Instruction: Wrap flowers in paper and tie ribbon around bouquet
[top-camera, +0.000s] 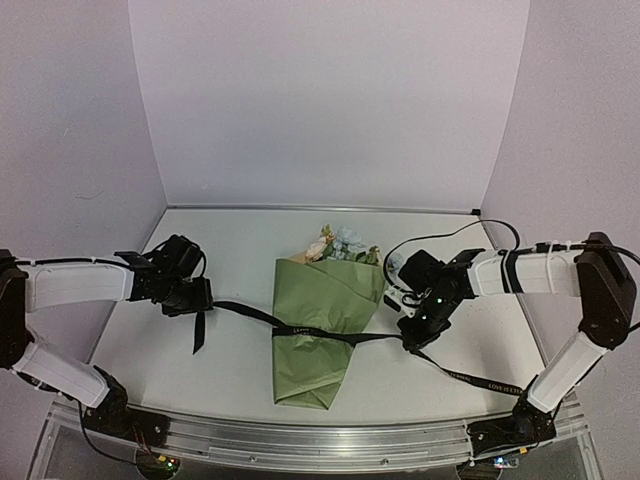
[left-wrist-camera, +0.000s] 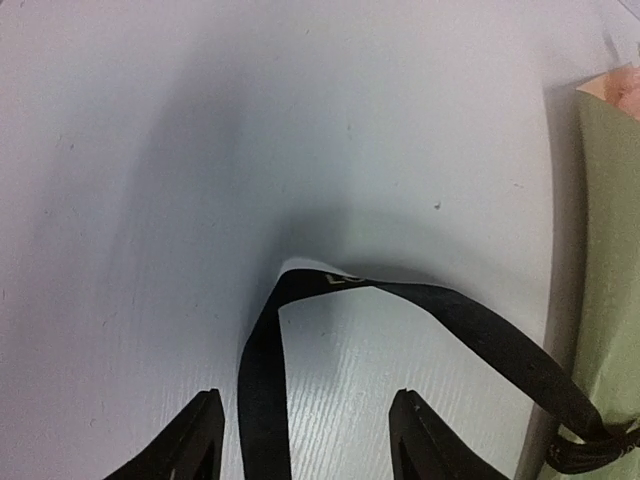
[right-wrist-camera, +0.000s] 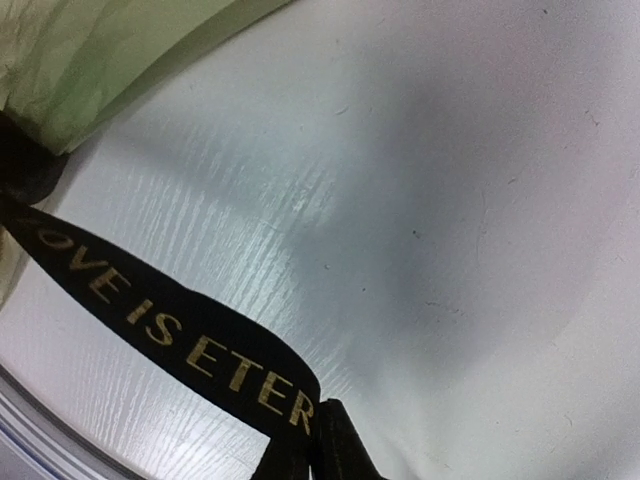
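The bouquet wrapped in green paper (top-camera: 318, 372) lies mid-table, its pale flowers (top-camera: 345, 243) at the far end. A black ribbon (top-camera: 310, 331) crosses around its middle, with a gathered crossing at the paper's edge in the left wrist view. My left gripper is open. The ribbon's left end (left-wrist-camera: 263, 400) is loose, bending on the white table below and between its spread fingers. At right, my right gripper is shut on the lettered ribbon, beside the bouquet. The ribbon's far side under the bouquet is hidden.
The ribbon's right tail (top-camera: 480, 382) runs to the right arm's base. A metal rail (top-camera: 320, 438) borders the table's front; walls stand at both sides and behind. White table is clear left of the bouquet except for the ribbon's left end.
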